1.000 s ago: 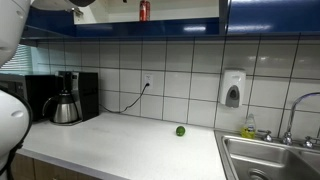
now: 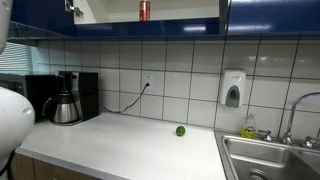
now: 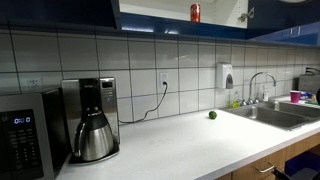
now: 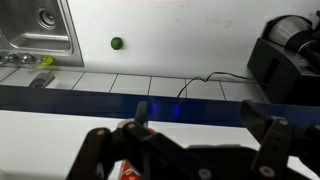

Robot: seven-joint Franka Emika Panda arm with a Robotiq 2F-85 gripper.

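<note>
A red can (image 2: 145,10) stands on the shelf above the counter, upright and near the shelf's front edge. The same red can (image 3: 195,13) shows in the second exterior view. In the wrist view my gripper stands open, its dark fingers well apart above the white shelf (image 4: 50,135). Part of a red and white object, seemingly the can (image 4: 129,172), shows beneath the left finger, which hides most of it. Nothing is held between the fingers. Neither exterior view shows the gripper clearly. A small green round object (image 2: 180,130) lies on the counter.
The blue shelf edge (image 2: 170,28) runs across above the white counter (image 2: 130,145). A coffee maker (image 3: 93,125) and a microwave (image 3: 30,130) stand at one end, the sink (image 3: 265,116) at the other. A soap dispenser (image 2: 232,88) hangs on the tiles. Mid-counter is mostly bare.
The arm, which reached across the top left towards the can a second ago, has shifted leftward and now shows only at the left edge of the frame. Can and counter objects look unmoved.
</note>
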